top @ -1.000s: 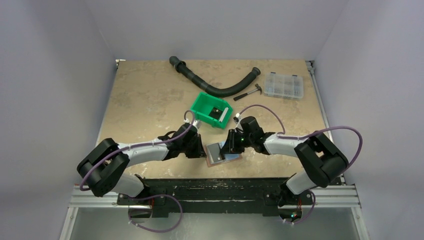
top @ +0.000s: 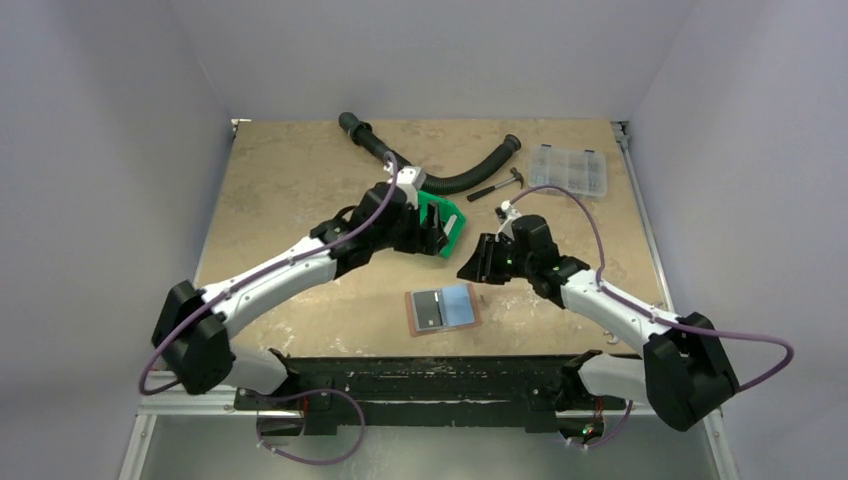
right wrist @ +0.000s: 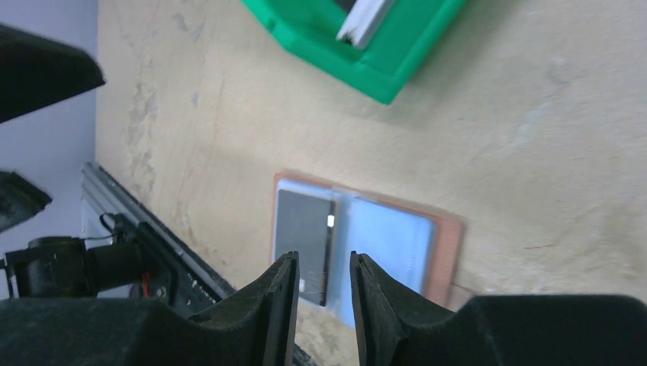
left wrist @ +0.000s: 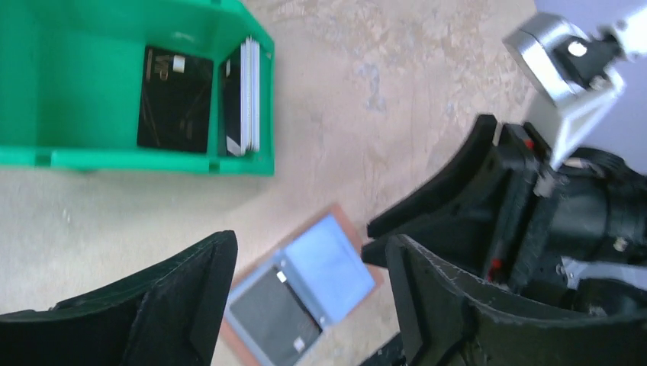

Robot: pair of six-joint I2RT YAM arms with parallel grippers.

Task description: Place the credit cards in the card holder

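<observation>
The card holder [top: 459,305], blue inside with a brown edge, lies open near the table's front. A grey card with a dark stripe [right wrist: 300,236] lies in its left half; the right half shows plain blue. In the green bin [left wrist: 164,162] are a black card [left wrist: 175,99] lying flat and a stack of black cards with white edges [left wrist: 250,95], on edge by the right wall. My left gripper is above the bin's front right part, fingers apart and empty. Empty and open, my right gripper hovers behind the holder's right side.
Behind the bin curves a black hose [top: 467,181], with a hammer [top: 490,187] to its right. A clear compartment box [top: 568,171] sits at the back right. The two grippers are close together. The table's left side is free.
My left gripper has moved from beside the holder back and right, over the bin. My right gripper has drawn back and right off the holder, leaving it uncovered.
</observation>
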